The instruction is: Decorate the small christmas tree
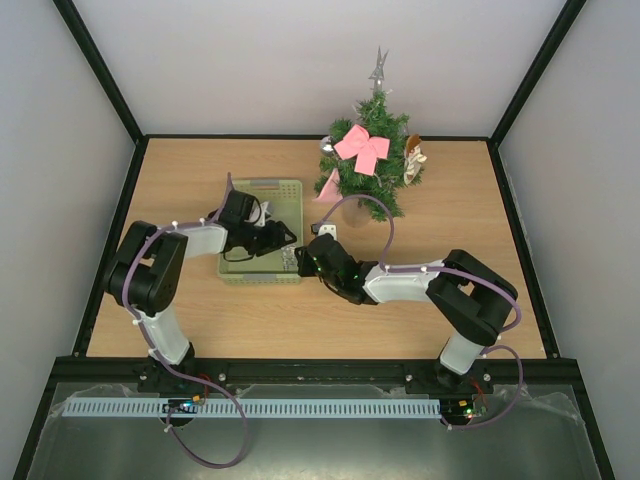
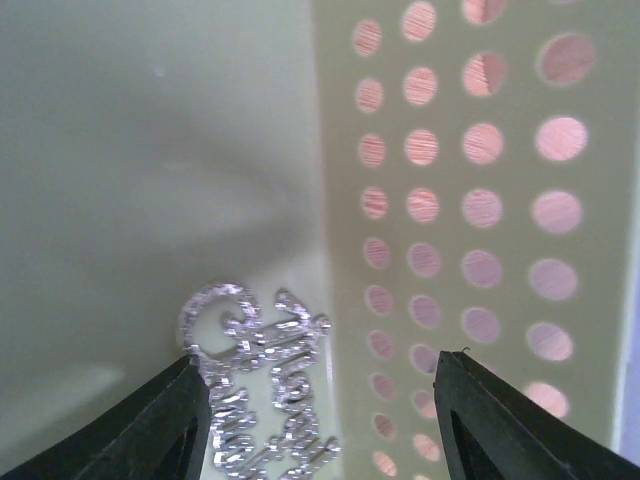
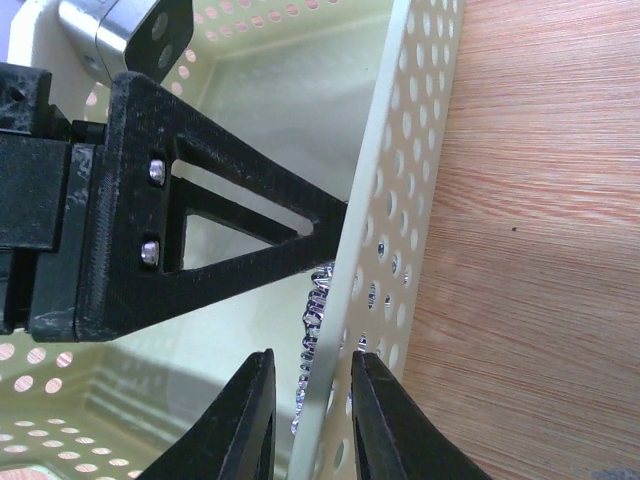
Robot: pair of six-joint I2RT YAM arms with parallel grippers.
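Observation:
The small tree (image 1: 380,140) stands at the back right with a silver star, pink bows and other ornaments. The pale green basket (image 1: 262,190) sits left of centre; inside, against its right wall, lies a silver glittery ornament (image 2: 295,390). My left gripper is open inside the basket just above that ornament, nothing between its fingers. In the right wrist view its black body covers part of the basket. My right gripper is at the basket's right rim, fingertips either side of the rim (image 3: 370,150), apart.
The wooden table (image 1: 160,170) is clear at the back left, along the front and right of the right arm. The two grippers are very close together at the basket's right side.

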